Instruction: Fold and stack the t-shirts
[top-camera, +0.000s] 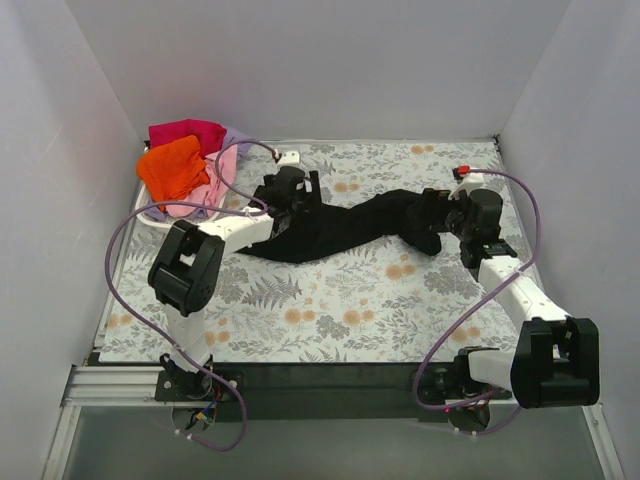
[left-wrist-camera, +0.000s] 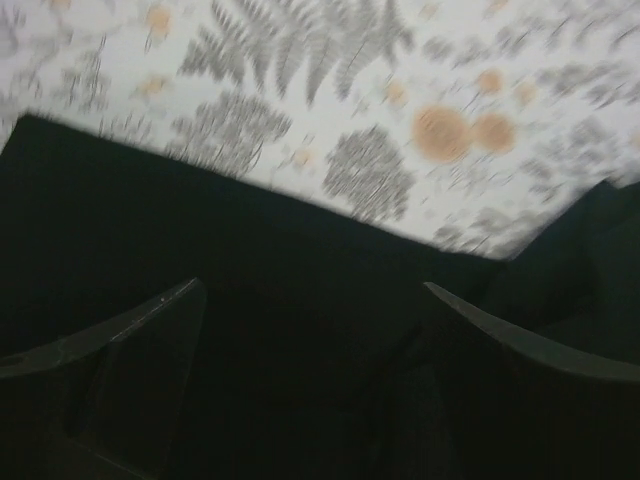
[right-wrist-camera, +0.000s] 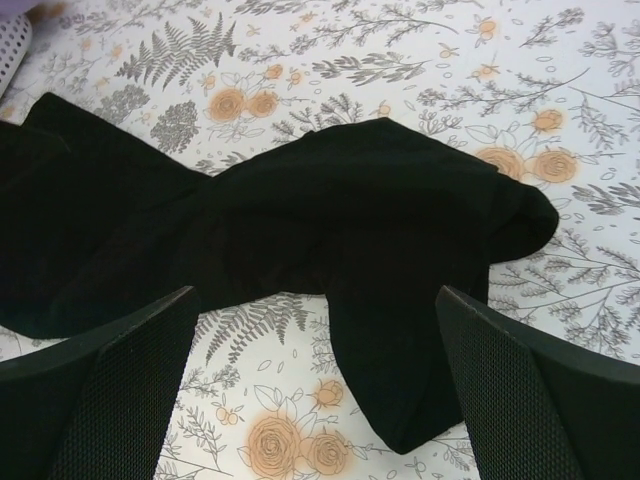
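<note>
One black t-shirt (top-camera: 330, 228) lies crumpled and stretched out across the middle of the table, its right end bunched. In the top view my left gripper (top-camera: 313, 190) is over the shirt's left part, open. Dark cloth (left-wrist-camera: 270, 270) spreads below its fingers in the left wrist view, none visibly pinched. My right gripper (top-camera: 436, 208) is open at the shirt's right end. The right wrist view shows the shirt (right-wrist-camera: 350, 220) beyond and between the spread fingers, with a gap of bare table around its lower corner.
At the back left stands a white basket (top-camera: 150, 215) heaped with orange cloth (top-camera: 172, 168), magenta cloth (top-camera: 190, 132) and pink cloth (top-camera: 212, 185). The flowered tabletop (top-camera: 340, 320) is bare along the front. Walls close in on both sides.
</note>
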